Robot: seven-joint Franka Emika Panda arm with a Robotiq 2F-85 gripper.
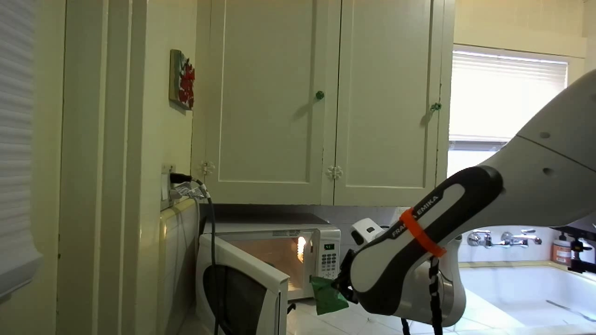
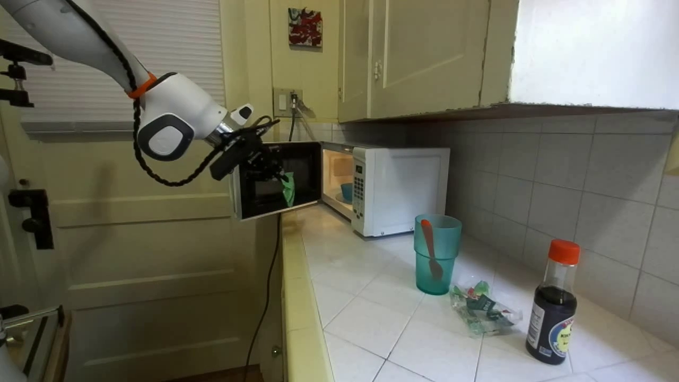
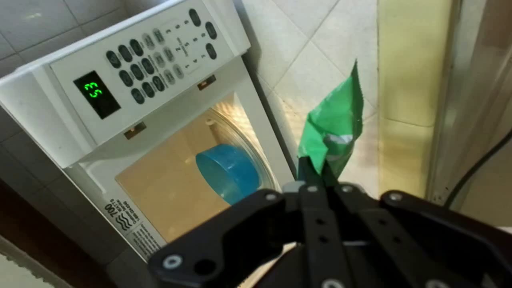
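Pinched between the fingertips of my shut gripper is a thin green packet (image 3: 333,122), its free end sticking out past the fingers. In exterior view 1 the packet (image 1: 328,294) hangs in front of the microwave's control side. The white microwave (image 2: 407,191) stands on the counter with its door (image 1: 246,284) swung open and its inside lit. Within it a blue bowl (image 3: 230,173) rests on the glass turntable, seen from the wrist view. My gripper (image 2: 283,178) is outside the opening, above the counter's front edge and near the open door.
A teal cup (image 2: 436,254) with a red spoon, a clear wrapper (image 2: 484,309) and a dark sauce bottle (image 2: 554,305) stand along the counter. A black cord (image 1: 212,251) hangs by the door. Clear counter lies before the microwave.
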